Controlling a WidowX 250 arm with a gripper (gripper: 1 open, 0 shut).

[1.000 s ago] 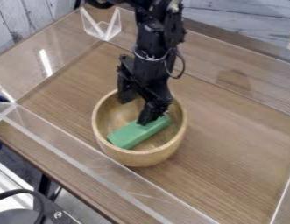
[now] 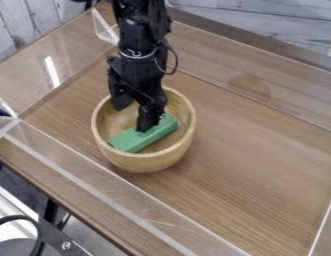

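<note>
A wooden bowl (image 2: pixel 176 141) sits on the wooden table, slightly left of centre. A green block (image 2: pixel 136 140) lies inside it, slanting from lower left to upper right. My black gripper (image 2: pixel 134 112) hangs from the top of the camera view down into the bowl, open, with its fingers around and just above the upper part of the block. The dark fingers are hard to make out, and I cannot tell whether they touch it.
The table (image 2: pixel 248 160) is clear to the right of the bowl. A white plank surface runs along the top edge. At the lower left are the table's edge and a black cable (image 2: pixel 34 228).
The bowl, with the block in it, has shifted left and slightly up in the view, and the arm has moved left with it.
</note>
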